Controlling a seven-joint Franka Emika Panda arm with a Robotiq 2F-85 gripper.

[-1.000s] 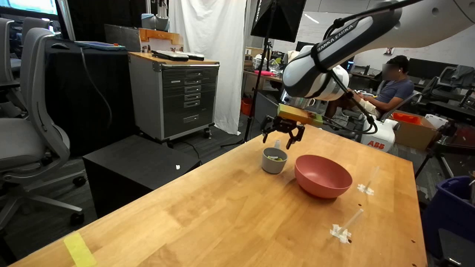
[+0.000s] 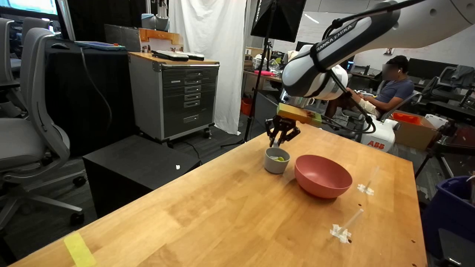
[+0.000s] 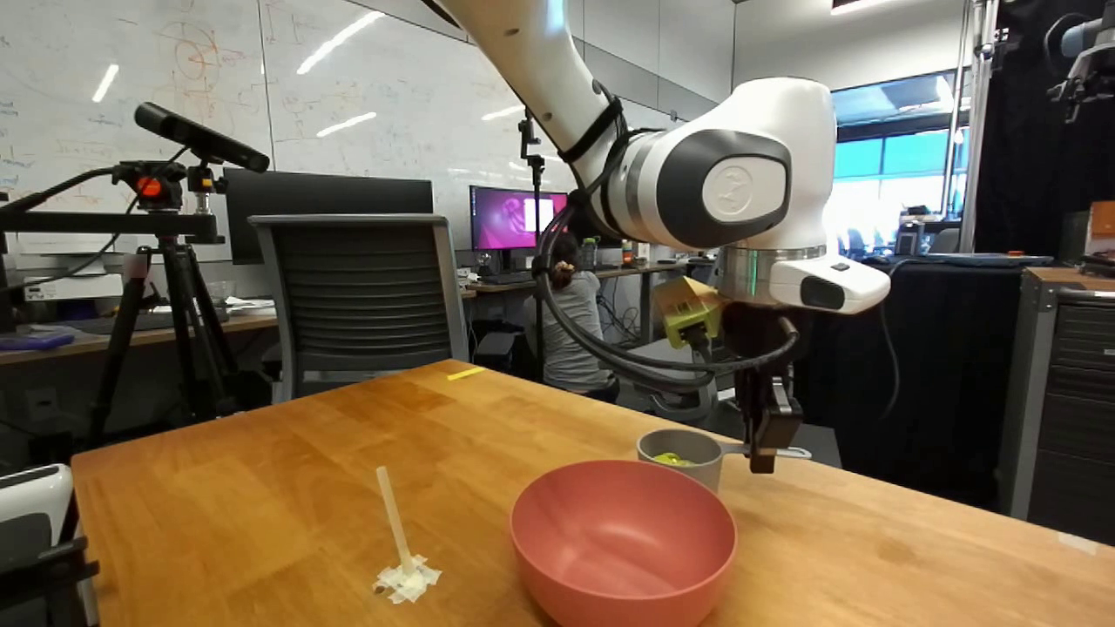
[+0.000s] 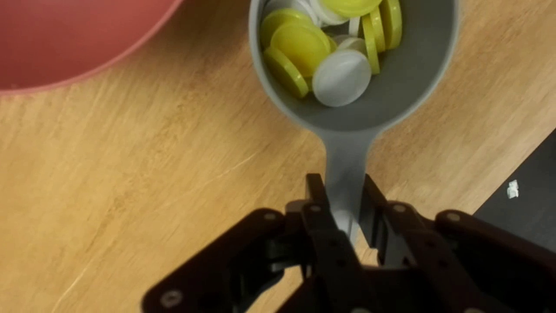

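Note:
A grey cup (image 4: 412,73) with a flat handle (image 4: 346,156) holds several yellow discs (image 4: 299,44) and white discs (image 4: 341,78). It stands upright on the table in exterior view 1, close to the pink bowl. My gripper is shut on the cup's handle, one finger on each side of it, behind the cup in exterior view 1. The pink bowl (image 3: 622,533) looks empty in exterior view 2, and the cup (image 3: 695,475) is partly hidden behind its rim.
Two clear sticks (image 2: 354,218) rise from taped patches on the wooden table (image 2: 213,209), right of the bowl. A yellow tape strip (image 2: 80,250) marks the near left corner. The table's left half is clear; a black box (image 2: 142,160) stands beyond its edge.
The gripper's fingers were spread wide around the handle and have come together on it. The cup has shifted slightly to the right. The bowl has stayed put.

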